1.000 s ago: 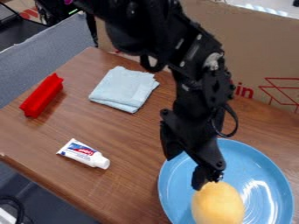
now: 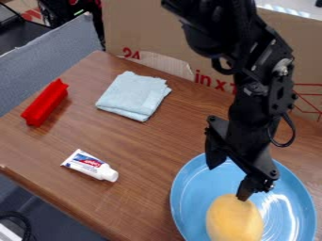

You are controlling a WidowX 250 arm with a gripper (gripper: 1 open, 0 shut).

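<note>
The black gripper [image 2: 232,171] hangs over the blue plate [image 2: 189,202], its fingers pointing down and spread apart. Beneath and just in front of it, a yellow rounded object [image 2: 234,220] sits on the plate, close to the lower fingertip; whether they touch I cannot tell. A toothpaste tube [image 2: 90,166] lies on the wooden table to the left, a folded light-blue cloth [image 2: 132,95] near the back, and a red object [image 2: 45,103] at the left edge.
A cardboard box [image 2: 157,33] stands along the back of the table [image 2: 138,141]. The middle of the table, left of the plate, is clear. The table ends at the lower left.
The arm and gripper have shifted right. The objects on the table look unmoved.
</note>
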